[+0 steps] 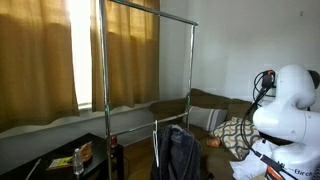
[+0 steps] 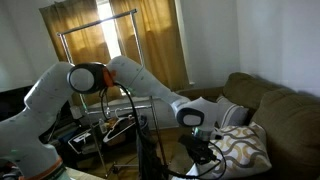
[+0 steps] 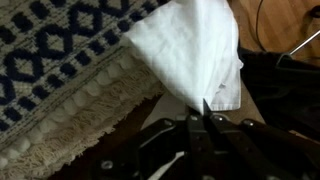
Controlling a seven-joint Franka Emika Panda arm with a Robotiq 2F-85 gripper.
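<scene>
A white cloth spreads across the upper middle of the wrist view. It narrows into gathered folds at the fingertips of my gripper, which is shut on it. In exterior view 2 my gripper points down in front of the sofa, with a bit of white cloth below it. Exterior view 1 shows a white patch of cloth beside the arm; the fingers are hidden there.
A patterned pillow and a striped cushion rest on the brown sofa. Dark clothing hangs at the metal rack. A blue-and-white woven, fringed textile lies beside the cloth.
</scene>
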